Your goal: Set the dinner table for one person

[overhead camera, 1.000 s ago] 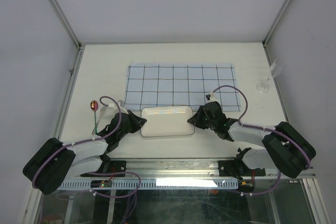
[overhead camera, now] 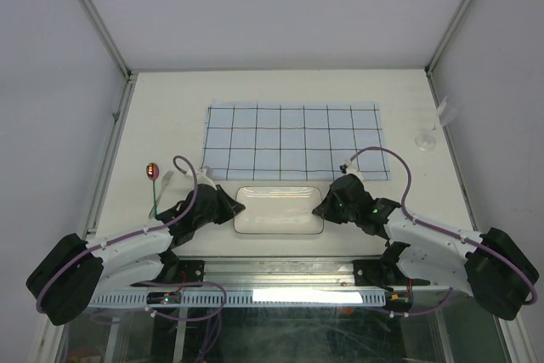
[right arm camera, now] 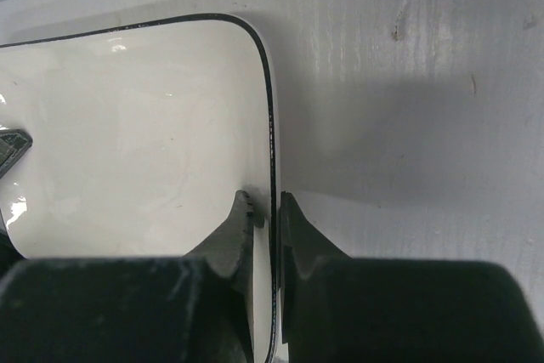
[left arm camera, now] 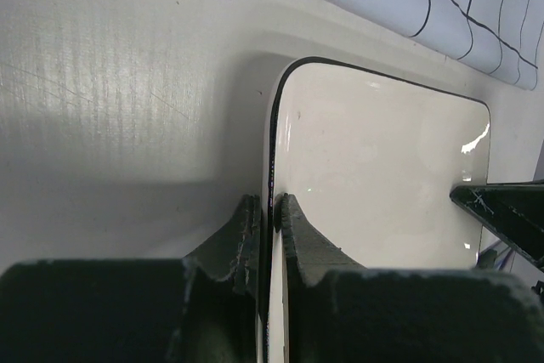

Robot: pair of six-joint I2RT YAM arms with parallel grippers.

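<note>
A white rectangular plate with a dark rim (overhead camera: 279, 212) lies level between my two arms, in front of the placemat. My left gripper (overhead camera: 240, 208) is shut on its left edge, and my right gripper (overhead camera: 318, 210) is shut on its right edge. In the left wrist view the plate's rim (left arm camera: 272, 146) runs between the fingers; the right wrist view shows the opposite rim (right arm camera: 272, 125) pinched likewise. The white placemat with black grid lines (overhead camera: 293, 139) lies flat behind the plate. Whether the plate touches the table, I cannot tell.
At the left lie a red-headed utensil with a green handle (overhead camera: 154, 181) and a pale utensil (overhead camera: 163, 189), partly beside my left arm. A clear glass (overhead camera: 435, 125) is at the back right. The table behind the placemat (overhead camera: 280, 87) is bare.
Both grippers have shifted a little toward the front and right with the plate between them. The plate's back edge now sits clear of the placemat in the top view.
</note>
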